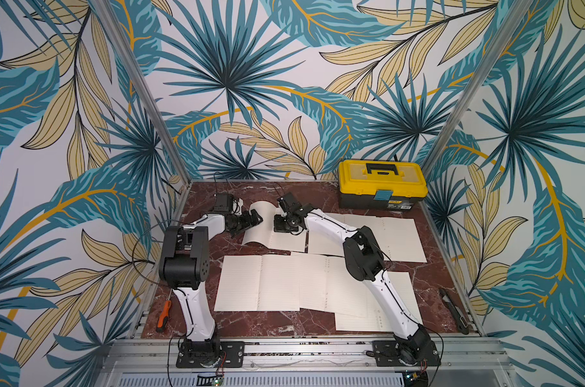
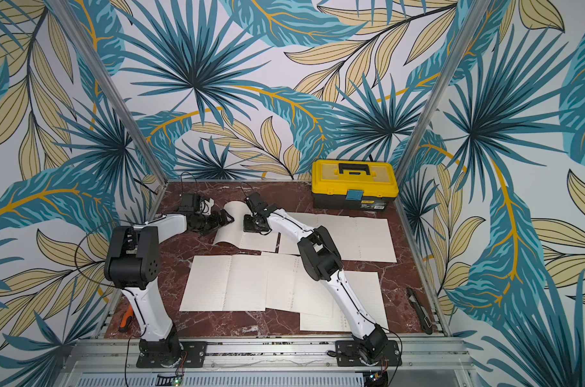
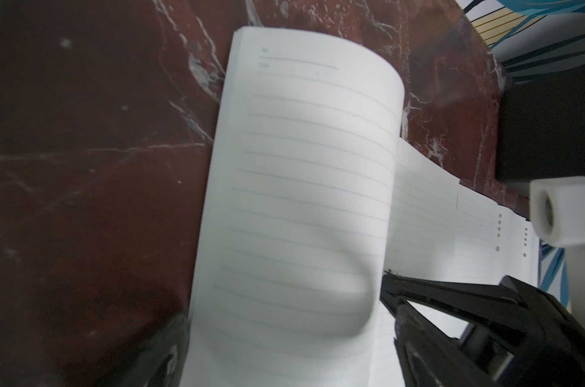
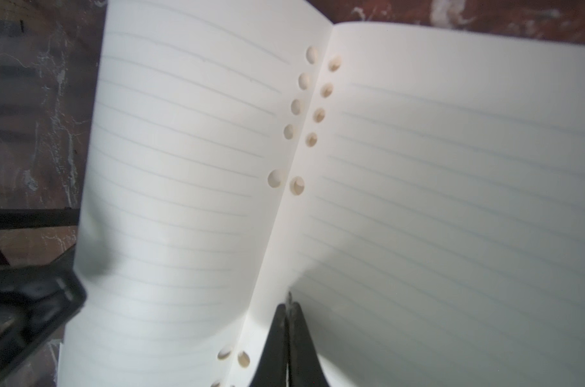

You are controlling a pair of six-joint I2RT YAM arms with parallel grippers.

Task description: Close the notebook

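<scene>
The lined notebook (image 1: 286, 241) lies open at the table's back left, its left side (image 3: 305, 161) lifted and curved over toward the spine. My left gripper stands open at that lifted side, with one finger (image 3: 173, 354) to the left of the curl and the other to its right; whether they touch the paper I cannot tell. My right gripper is shut, its fingertips over the right-hand page close to the spine holes, nothing visible between them. Part of the right page hides under the right gripper in the top views.
Several other open notebooks, three of them (image 1: 257, 283) at the front, cover the table's middle and right. A yellow toolbox (image 1: 382, 183) stands at back right. An orange-handled tool (image 1: 164, 316) and a dark cutter (image 1: 453, 311) lie at the sides. Bare table shows at the left.
</scene>
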